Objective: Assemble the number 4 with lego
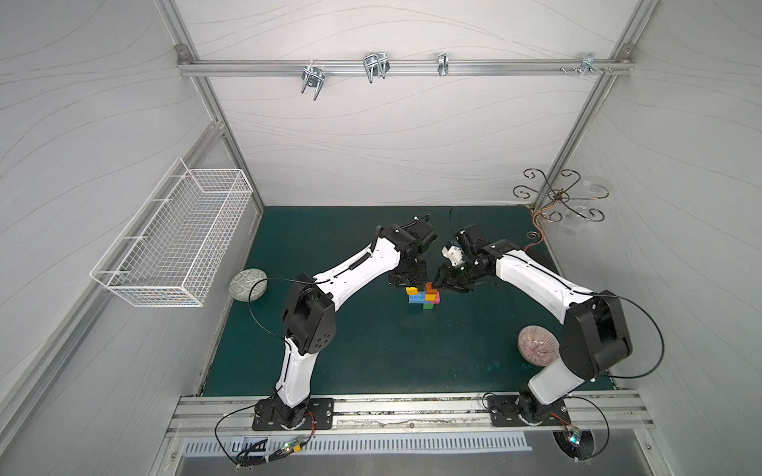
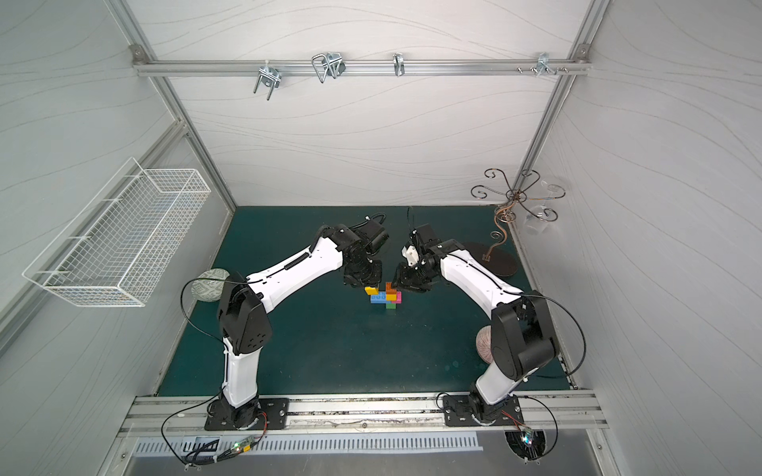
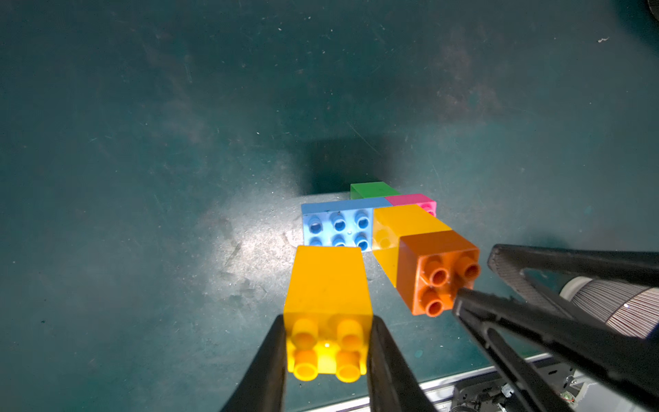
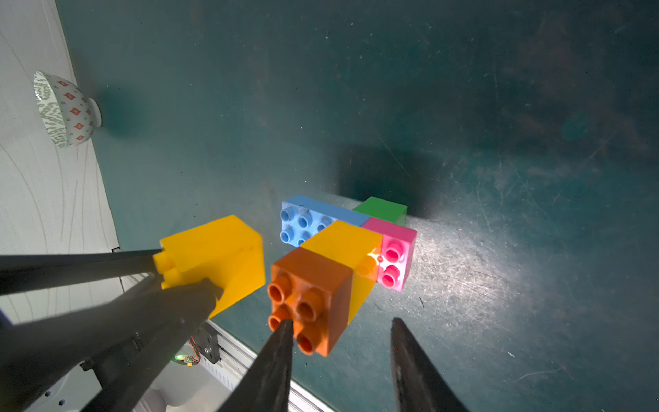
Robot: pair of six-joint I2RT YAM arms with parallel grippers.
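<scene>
In the left wrist view, my left gripper is shut on a yellow brick [image 3: 328,278], its studs toward the camera. This brick is close to the blue brick's near edge; I cannot tell whether they touch. The stack has a green brick [image 3: 371,188] at its base, with a blue brick [image 3: 337,223] and a pink brick [image 4: 393,257] side by side. A second yellow brick [image 4: 345,241] spans their joint, topped by an orange brick [image 4: 312,288]. My right gripper is open beside the orange brick, nothing clearly between its fingers.
The two grippers are close together around the stack. A patterned bowl [image 1: 248,284] lies at the left edge and a pink ribbed bowl [image 1: 538,346] at the right. A metal stand [image 2: 496,230] is at the back right. Elsewhere the green table [image 1: 381,357] is bare.
</scene>
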